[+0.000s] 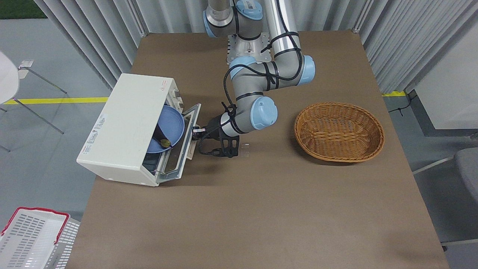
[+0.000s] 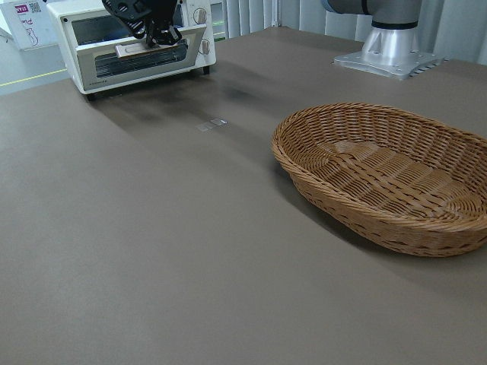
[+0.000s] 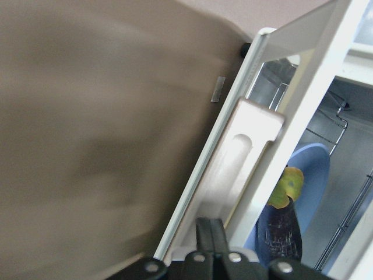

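Observation:
A white toaster oven (image 1: 121, 125) stands at the left of the table with its glass door (image 1: 181, 166) part-way open. Inside sit a blue plate (image 1: 172, 121) and a dark eggplant (image 3: 278, 230) with a green-yellow stem. My gripper is at the door's handle (image 3: 239, 151), its dark fingers close together against the handle in the wrist view. Whether anything is between the fingers cannot be made out.
A wicker basket (image 1: 338, 132) rests on the right of the table (image 1: 278, 210). The near half of the tabletop is clear. A white plastic crate (image 1: 31, 237) stands on the floor at lower left.

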